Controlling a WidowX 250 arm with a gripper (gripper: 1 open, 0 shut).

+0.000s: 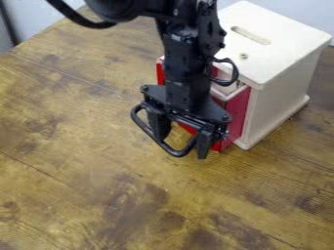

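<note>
My black gripper (181, 135) hangs low over the wooden table, in front of a cream wooden box (280, 54) with a red front (237, 122). The gripper body covers much of that red front. A black cable loops above the gripper. Whether anything is between its fingers is hard to tell.
The box stands at the back right, with a slot in its top. The wooden table (78, 176) is clear to the left and in front. A pale wall rises behind the box.
</note>
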